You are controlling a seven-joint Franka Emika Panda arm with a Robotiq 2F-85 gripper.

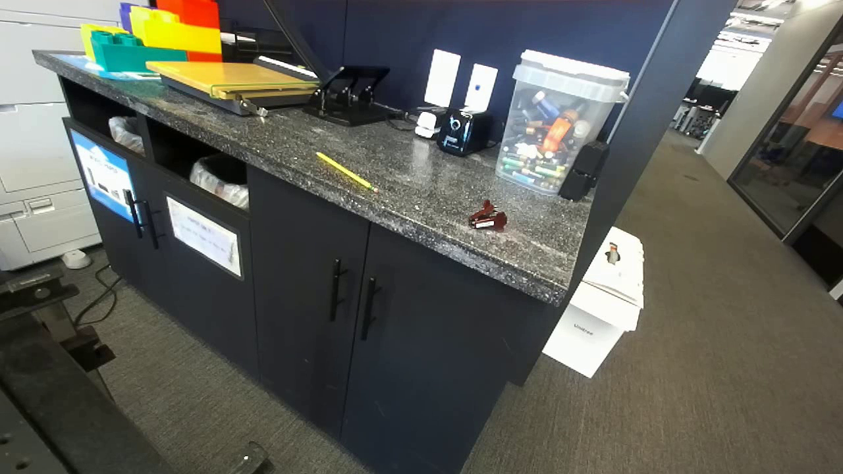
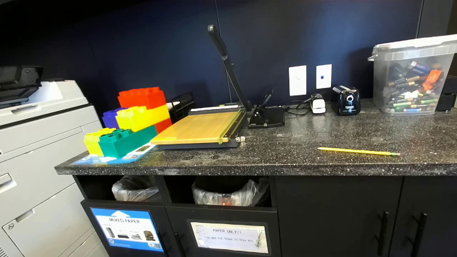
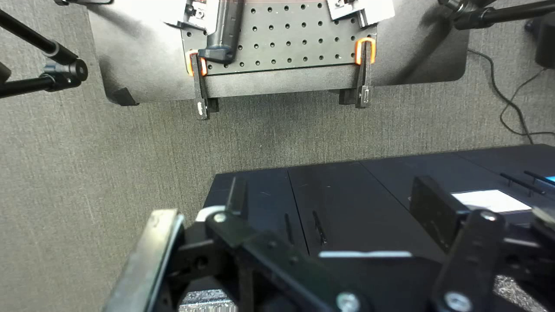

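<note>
My gripper stands open in the wrist view, its two dark fingers wide apart with only the floor and cabinet fronts showing beyond the gap. Neither exterior view shows its fingers. On the speckled dark counter (image 1: pixel 395 178) lies a yellow pencil (image 1: pixel 348 172), also seen near the counter's front edge in the second exterior view. Further right along the counter sits a dark red staple remover (image 1: pixel 487 216). The wrist view shows neither of these two.
A clear lidded bin of batteries (image 1: pixel 545 126), a black pencil sharpener (image 2: pixel 347 100), a paper trimmer (image 2: pixel 199 126) and large toy bricks (image 2: pixel 130 122) stand on the counter. Cabinet handles (image 1: pixel 369 308) jut from its front. Bare counter surrounds the pencil.
</note>
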